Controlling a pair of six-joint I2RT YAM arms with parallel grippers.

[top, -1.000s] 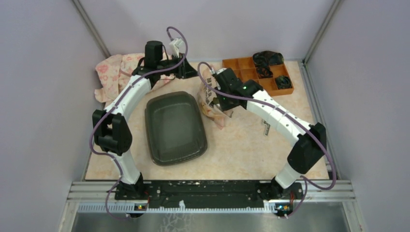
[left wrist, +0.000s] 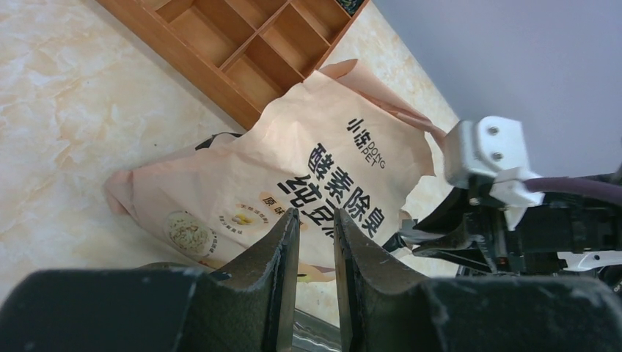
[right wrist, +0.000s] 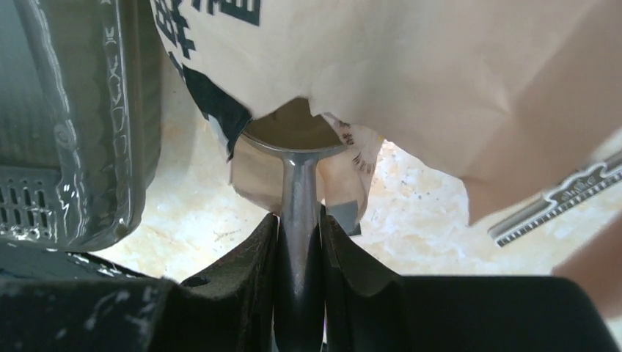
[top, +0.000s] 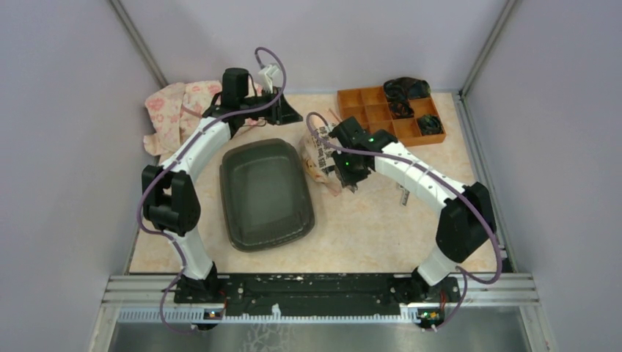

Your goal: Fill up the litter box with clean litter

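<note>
In the right wrist view my right gripper is shut on the grey handle of a scoop (right wrist: 299, 180). The scoop's head sits at the torn mouth of the pink litter bag (right wrist: 352, 59), partly covered by the paper; whether litter is in it I cannot tell. In the left wrist view the bag lies on the table with its black lettering facing up. My left gripper stands part open above it, nothing between its fingers. Left of the bag, the dark green litter box (top: 265, 183) shows a bare floor from above.
A wooden divided tray (top: 378, 114) with black bundles is at the back right. Flowered cloth (top: 170, 117) lies at the back left. A small metal strip (top: 404, 195) rests right of the bag. The front right tabletop is clear.
My right gripper has come slightly towards the front of the table, by the bag's mouth. The left arm has dipped slightly; the litter box has stayed put.
</note>
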